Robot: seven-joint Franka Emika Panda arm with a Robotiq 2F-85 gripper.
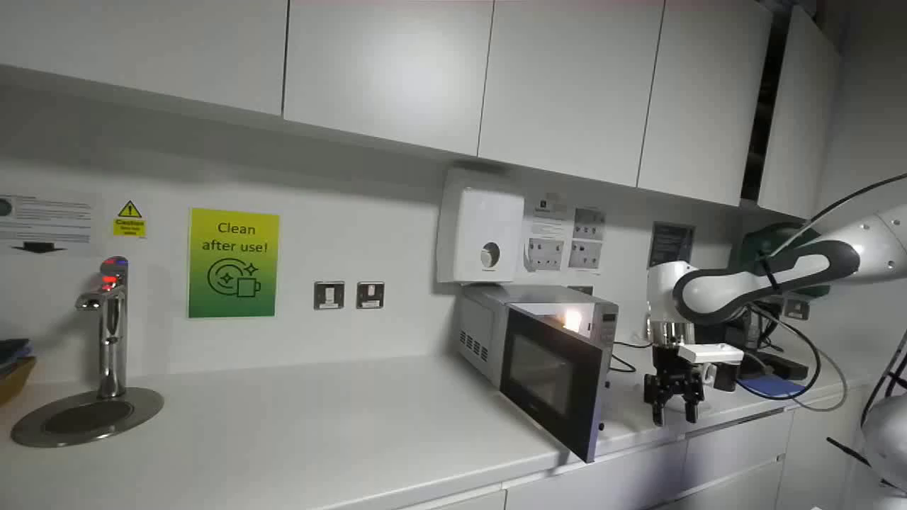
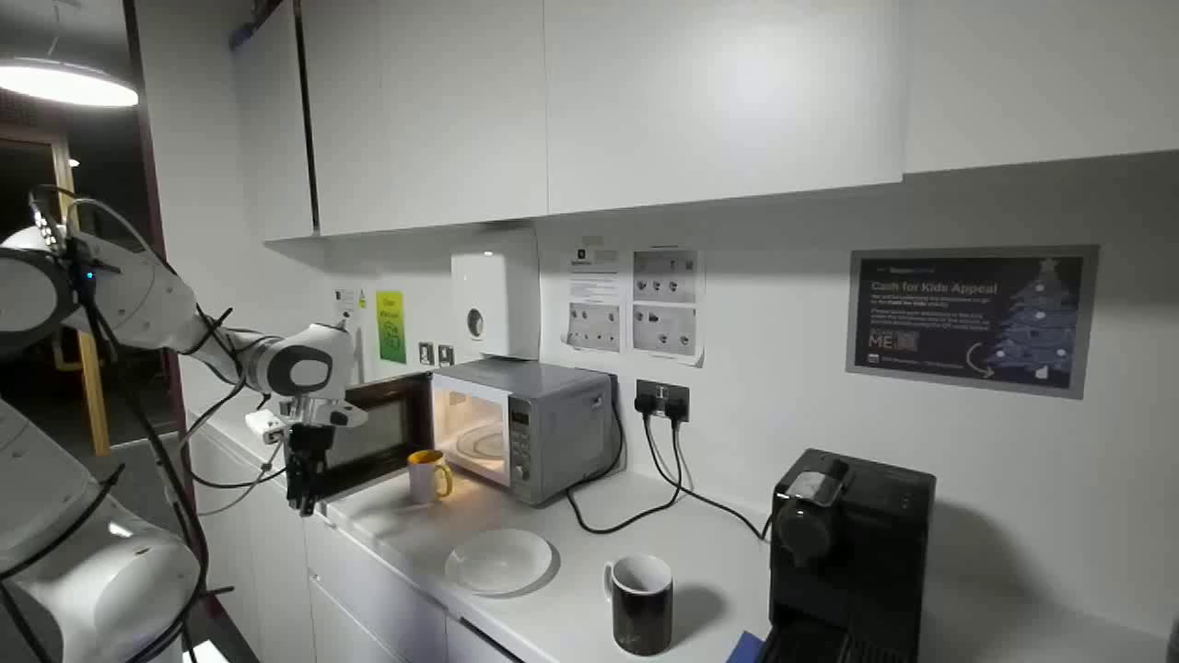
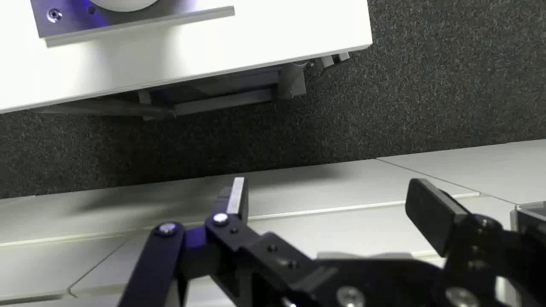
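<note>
My gripper is open in the wrist view, its black fingers wide apart with only cabinet fronts and floor beyond them. In exterior view 2 the gripper (image 2: pixel 303 503) hangs pointing down at the counter's front edge, left of a mug. That mug (image 2: pixel 425 480) is white with a yellow inside and stands upright before the microwave. The microwave (image 2: pixel 564 431) has its door (image 1: pixel 550 378) swung out, its lit cavity showing a glass turntable (image 2: pixel 482 443). A white plate (image 2: pixel 499 562) lies on the counter, and a black mug (image 2: pixel 641 613) stands nearer the camera.
A black coffee machine (image 2: pixel 857 552) occupies the counter's right end, with cables (image 2: pixel 652 514) running along the wall. At the left, exterior view 1 shows a tap (image 1: pixel 112 331) and a long clear stretch of counter (image 1: pixel 314 425). A white table (image 3: pixel 215 48) stands across the floor gap.
</note>
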